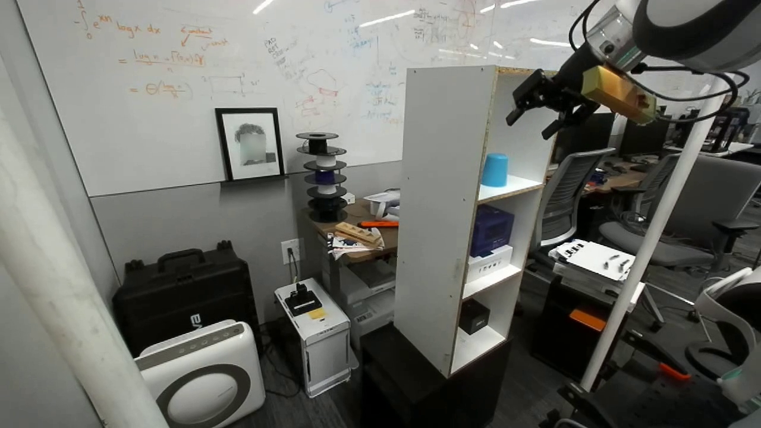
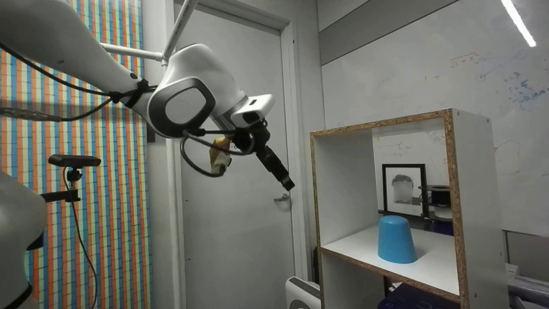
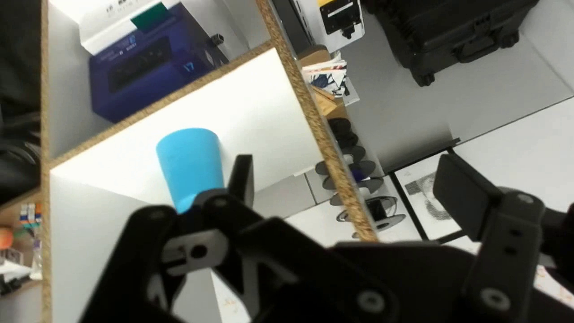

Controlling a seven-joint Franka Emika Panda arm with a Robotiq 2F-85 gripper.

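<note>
On the top level of a white shelf unit (image 1: 446,214) stands a plain blue cup (image 2: 396,240), upside down with its wide rim on the board. In exterior view 1 the same cup (image 1: 495,170) shows near the shelf's front edge. My gripper (image 1: 529,127) is open and empty, outside the shelf and higher than the cup. Seen from the other side, the gripper (image 2: 288,184) hangs left of the shelf opening, clear of its frame. In the wrist view the cup (image 3: 189,159) appears beyond the left finger, partly covered by it; the fingers are wide apart.
The shelf's side panels and chipboard edges (image 2: 458,206) bound the compartment. A dark blue box (image 1: 492,232) fills part of the level below, and a small black box (image 1: 474,316) sits lower. Board around the cup is bare. A white pole (image 1: 653,228) stands to the right.
</note>
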